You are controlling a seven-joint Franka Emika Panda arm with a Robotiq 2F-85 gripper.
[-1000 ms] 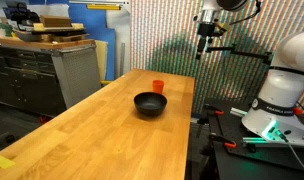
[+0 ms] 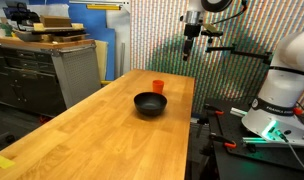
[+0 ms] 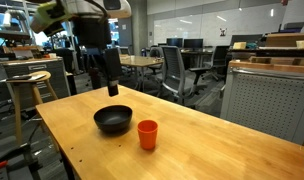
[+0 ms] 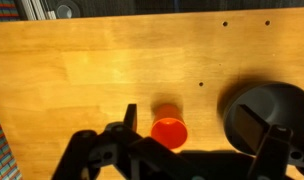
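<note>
A red cup [image 2: 158, 86] stands upright on the wooden table, close to a black bowl [image 2: 150, 104]. From the other side, the cup [image 3: 147, 134] appears to the right of the bowl [image 3: 113, 120]. My gripper [image 2: 187, 55] is high above the table's edge, apart from both objects. Looking down in the wrist view, my open gripper has nothing held between its fingers. Below it are the cup [image 4: 169, 130], its lower part cut off by the gripper body, and the bowl [image 4: 277, 108], partly covered by the right finger.
Most of the wooden table [image 2: 87, 125] is bare, with a wide clear stretch beyond the cup. A yellow patch [image 2: 2, 161] lies at its near left corner. Office chairs [image 3: 180, 77] stand behind the table.
In exterior view 1 my gripper has shifted left, toward the table and the cup. The cup and bowl have stayed put.
</note>
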